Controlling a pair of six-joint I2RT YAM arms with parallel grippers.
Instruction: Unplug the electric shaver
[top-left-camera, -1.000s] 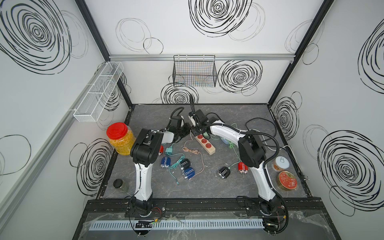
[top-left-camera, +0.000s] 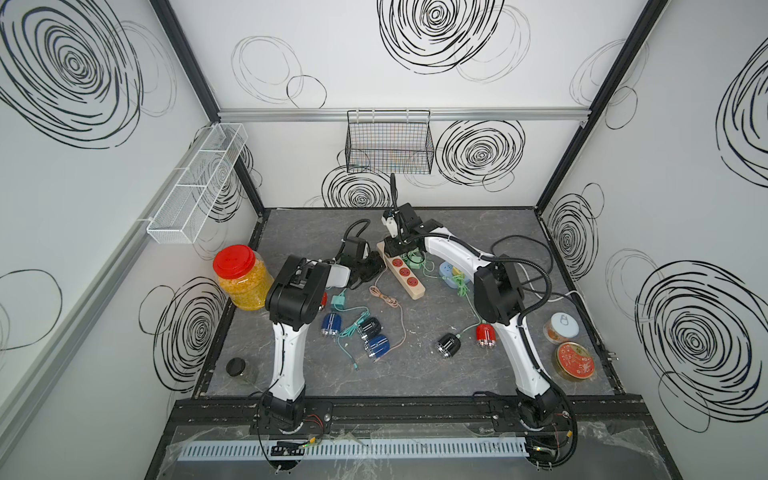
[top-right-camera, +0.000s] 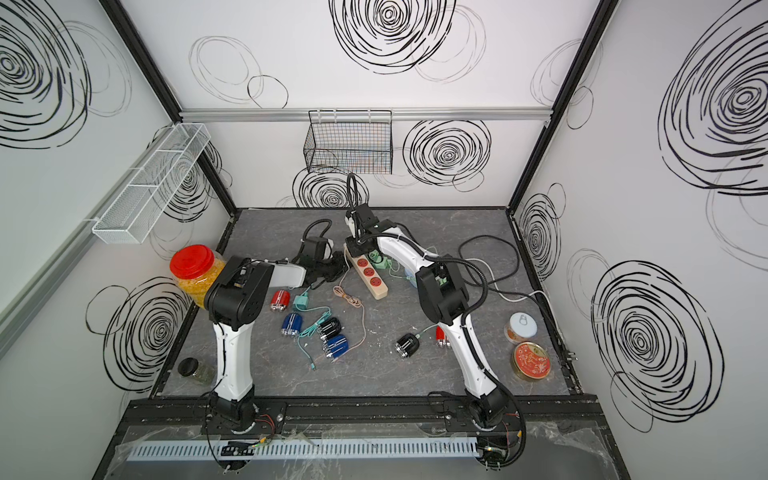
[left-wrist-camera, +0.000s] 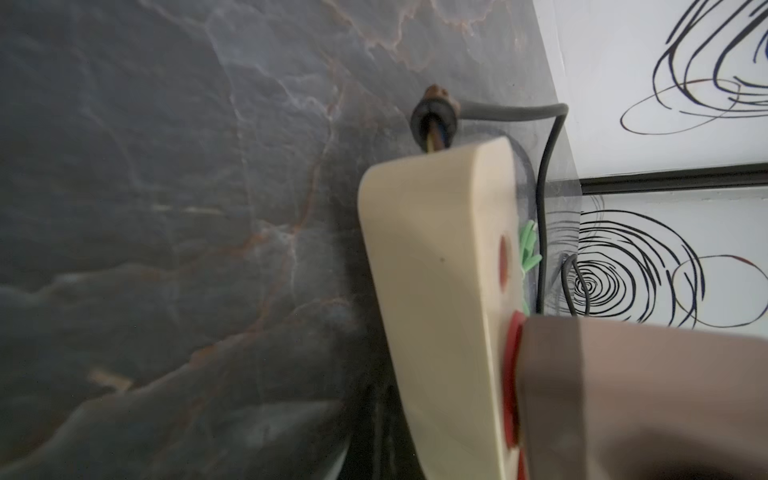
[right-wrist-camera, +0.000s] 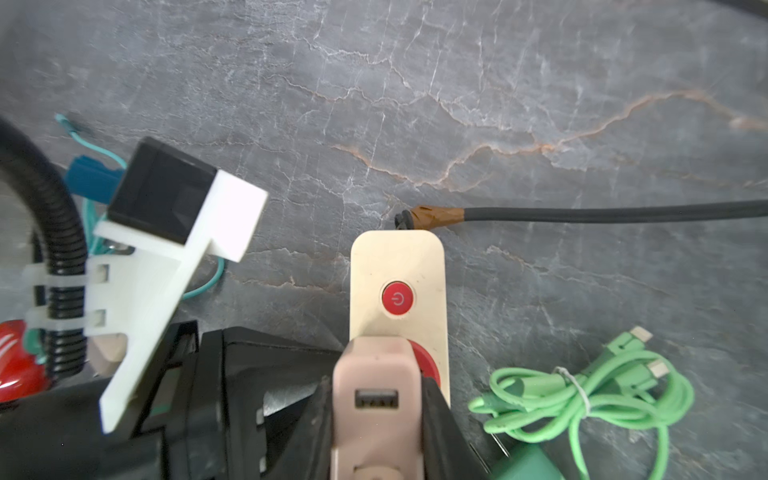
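A beige power strip (top-left-camera: 404, 276) with red sockets lies slanted on the table. My right gripper is shut on a pinkish-beige plug block (right-wrist-camera: 377, 448) with a USB slot, standing over a socket near the switch end. In the left wrist view the plug block (left-wrist-camera: 640, 384) faces a red socket (left-wrist-camera: 512, 380); whether its pins are in is hidden. My left gripper (top-left-camera: 379, 262) is shut beside the strip, nothing visible between its fingers. A pale beige cord (top-left-camera: 384, 299) runs from near the strip to a blue shaver-like device (top-left-camera: 377, 345).
Other devices lie in front: one blue (top-left-camera: 331, 323), black ones (top-left-camera: 369, 327) and two red ones (top-left-camera: 485, 334). A green cable bundle (right-wrist-camera: 592, 392) lies beside the strip. A jar (top-left-camera: 242, 280) stands left and tins (top-left-camera: 574, 361) right.
My right gripper has moved slightly right and back. The left gripper has barely moved.
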